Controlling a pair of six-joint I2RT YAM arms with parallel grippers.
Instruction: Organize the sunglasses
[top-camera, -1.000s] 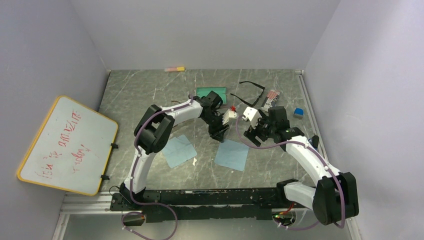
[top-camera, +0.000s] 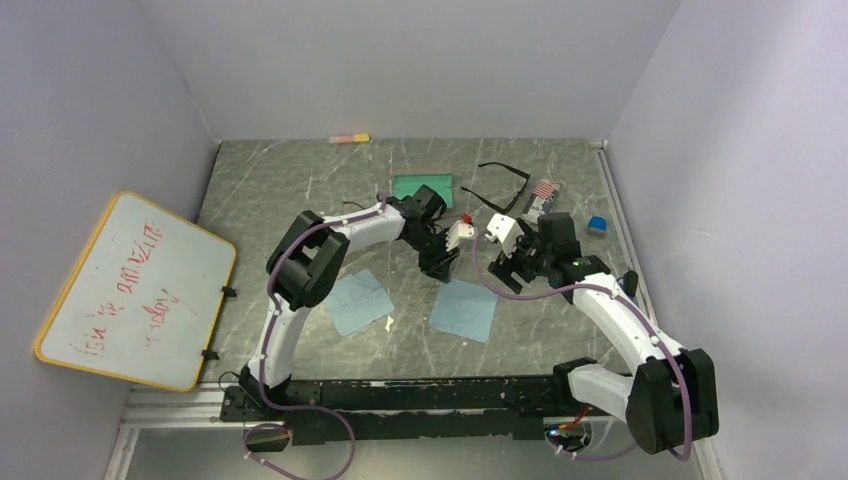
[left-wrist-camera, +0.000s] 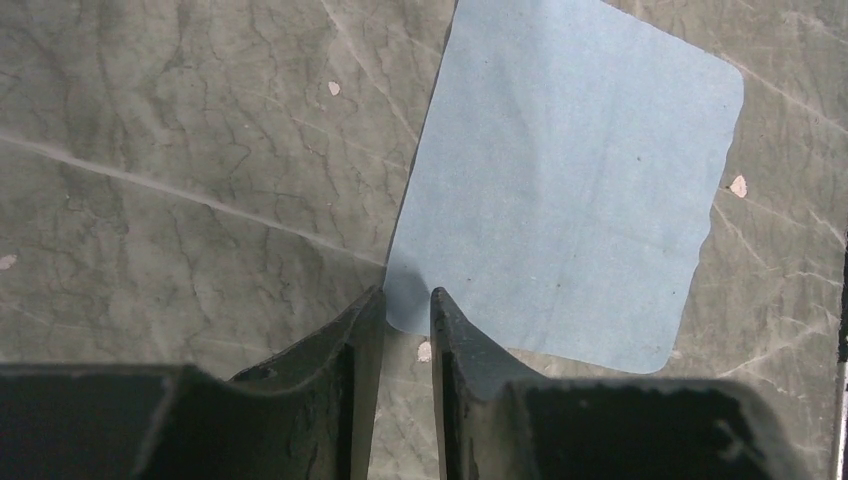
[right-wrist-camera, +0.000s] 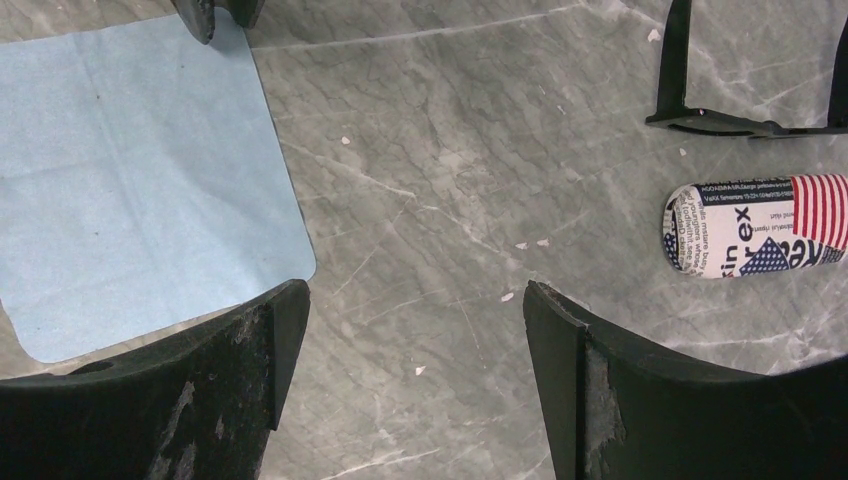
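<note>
Black sunglasses (top-camera: 515, 200) lie unfolded at the upper right of the top view, and in the right wrist view (right-wrist-camera: 700, 120) beside a can-like case printed with a US flag (right-wrist-camera: 750, 225). My left gripper hangs low over the corner of a pale blue cloth (left-wrist-camera: 560, 190), fingertips slightly apart with only that corner visible between them. My right gripper stands open to the right of that cloth, bare marble between its fingers.
A second blue cloth (top-camera: 357, 300) lies to the left, a teal tray (top-camera: 422, 182) behind the left arm, a blue block (top-camera: 597, 225) at right. The whiteboard (top-camera: 130, 290) leans at far left.
</note>
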